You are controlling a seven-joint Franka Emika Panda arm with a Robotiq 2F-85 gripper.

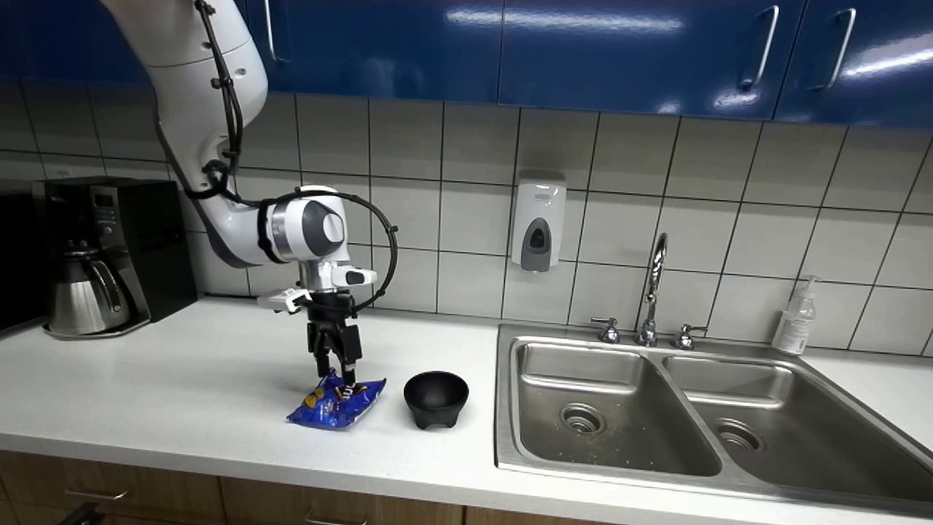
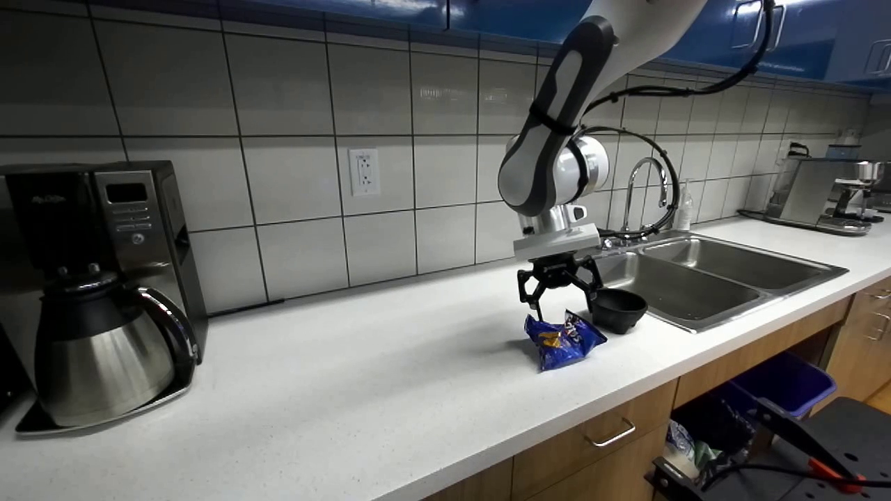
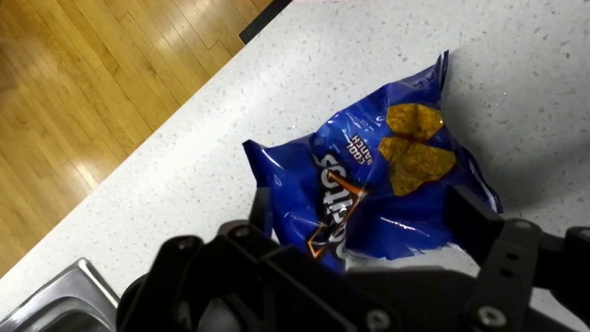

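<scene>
A blue bag of chips lies on the white counter, its printed face up in the wrist view. Just above its back part hangs my gripper, pointing down, fingers apart. From the wrist, one finger reaches the bag's right side, while the other finger stands at its left edge; the bag spans the gap between them. Whether either finger touches the bag, I cannot tell. A small black bowl stands right of the bag in exterior view 1, and appears empty.
The steel double sink lies to the right of the bowl, with a faucet behind. A coffee maker with its steel carafe stands far left. Much counter between the coffee maker and bag is free.
</scene>
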